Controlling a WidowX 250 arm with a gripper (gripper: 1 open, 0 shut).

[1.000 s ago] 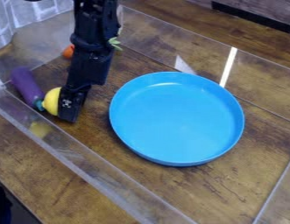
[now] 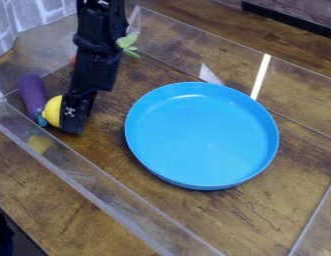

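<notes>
My black gripper [image 2: 72, 115] reaches down at the left side of the view, shut on a yellow round object [image 2: 54, 112] low near the wooden surface. A purple elongated object [image 2: 33, 93] lies just left of the yellow one. A large blue plate [image 2: 201, 136] rests on the wood to the right, apart from the gripper. The fingertips are dark and hard to make out.
Clear plastic walls border the area. Green leafy bits [image 2: 128, 42] show behind the arm. Bare wood [image 2: 181, 50] lies behind the plate.
The gripper and the yellow object have shifted slightly to the left. The arm's upper part has moved left too.
</notes>
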